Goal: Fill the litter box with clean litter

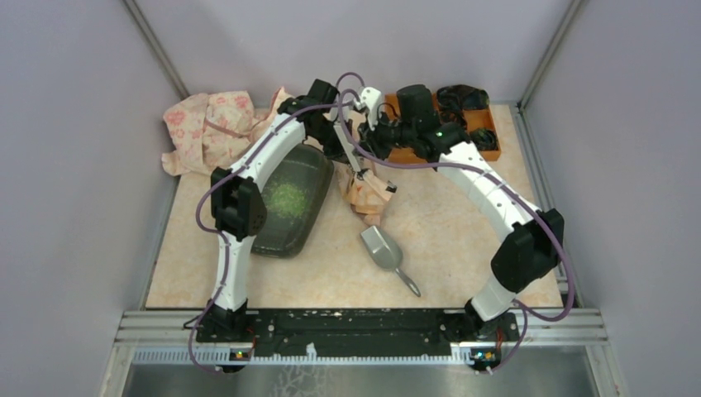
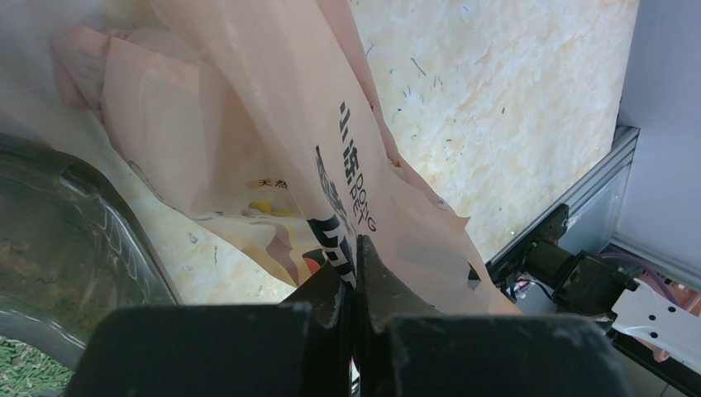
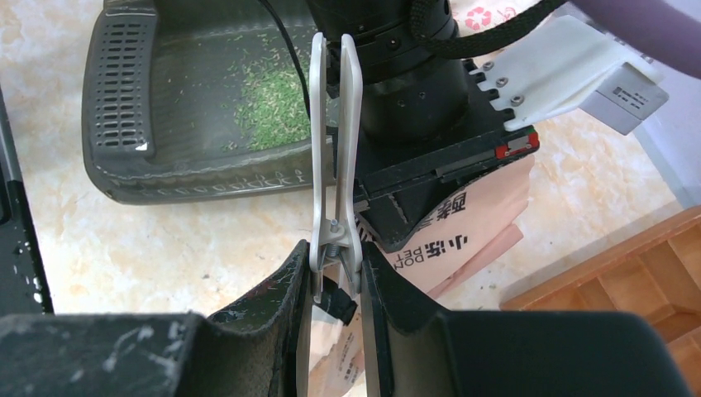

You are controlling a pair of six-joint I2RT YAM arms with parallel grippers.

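Observation:
A peach paper litter bag (image 2: 248, 124) with dark printing stands right of the grey-green litter box (image 1: 281, 231), in the top view. My left gripper is shut on a printed fold of the bag. Green litter (image 3: 277, 107) lies in a patch on the box floor. In the right wrist view, my right gripper is shut on a white sprung clip (image 3: 351, 149), whose long arms extend away from its fingers. Part of the bag (image 3: 450, 236) shows behind my left gripper. The bag's mouth is hidden by the two grippers.
A grey scoop (image 1: 383, 248) lies on the table in front of the bag. At the back right stands an orange divided tray (image 1: 488, 120) with dark items in it. A pink-patterned cloth (image 1: 207, 124) lies at the back left. The right front table area is free.

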